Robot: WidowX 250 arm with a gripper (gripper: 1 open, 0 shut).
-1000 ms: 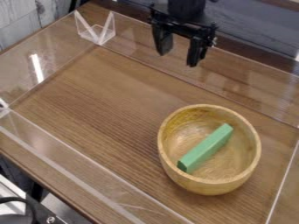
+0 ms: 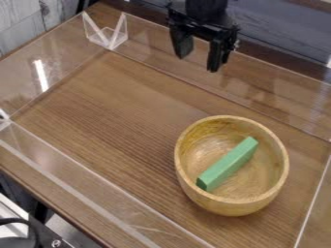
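My gripper (image 2: 200,44) hangs at the top centre of the camera view, dark, its fingers apart and open with nothing seen between them, above the back part of the wooden surface. A green block (image 2: 226,162) lies diagonally inside a round tan bowl (image 2: 195,201) at the lower right.
A clear V-shaped holder (image 2: 106,31) stands at the back left. A white object (image 2: 4,118) is cut off at the left edge, with a dark cable (image 2: 26,228) in the lower left corner. The middle and left of the wooden surface (image 2: 97,126) are clear.
My gripper has shifted slightly at the top of the view. The bowl and green block look unchanged.
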